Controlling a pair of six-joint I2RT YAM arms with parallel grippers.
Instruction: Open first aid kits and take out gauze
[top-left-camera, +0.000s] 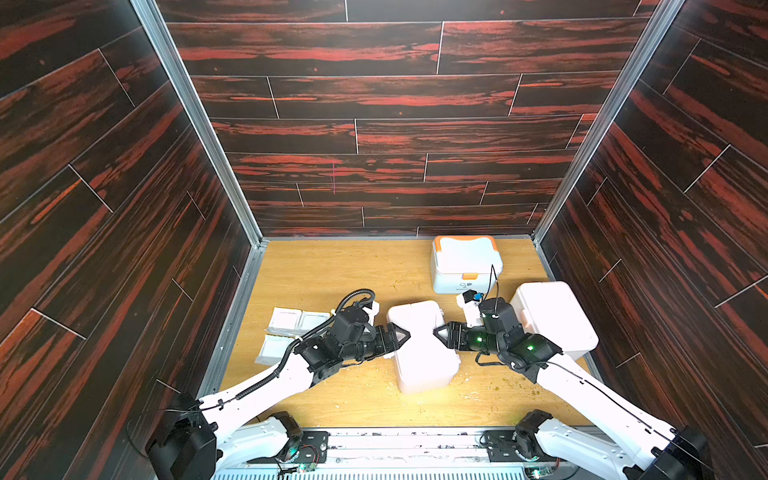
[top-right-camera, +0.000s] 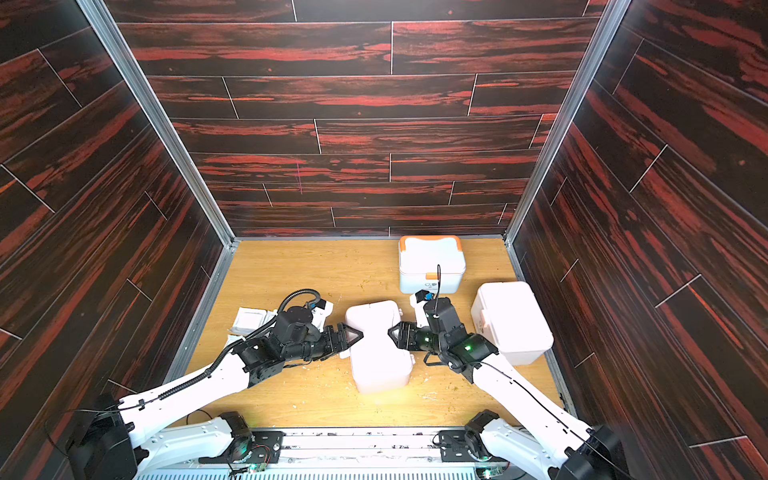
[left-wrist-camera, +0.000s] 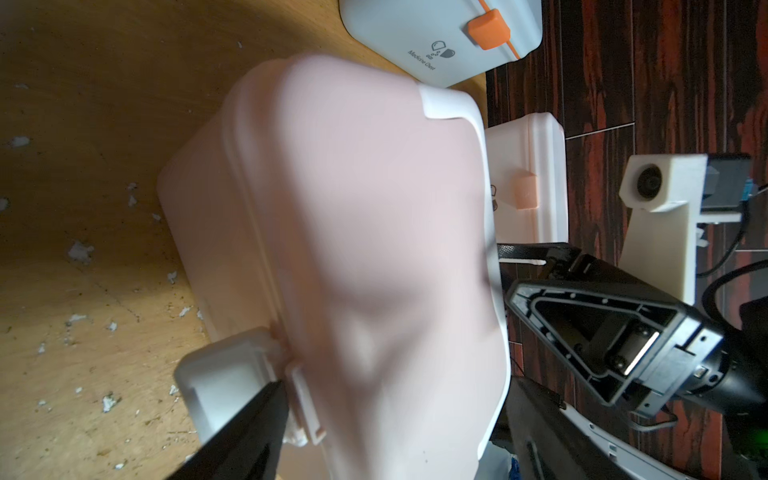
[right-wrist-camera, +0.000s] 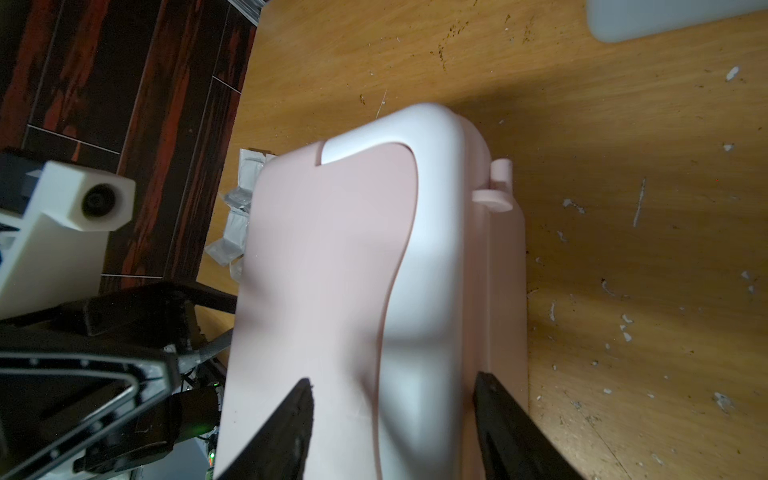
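A pale pink first aid kit (top-left-camera: 424, 352) with a closed lid stands in the middle of the table, between my two grippers. At its left side, my left gripper has its fingers spread part open, one of them near the kit's side latch (left-wrist-camera: 228, 384). On the right side, my right gripper is parted too, its fingers around the kit's white-edged lid rim (right-wrist-camera: 424, 336). Flat white gauze packs (top-left-camera: 285, 320) lie on the table at the left, partly behind my left arm.
A white box with orange trim (top-left-camera: 466, 268) stands at the back right. Another pale closed box (top-left-camera: 556, 316) sits at the right wall, partly behind my right arm. Bare table (top-left-camera: 344, 268) shows at the back left.
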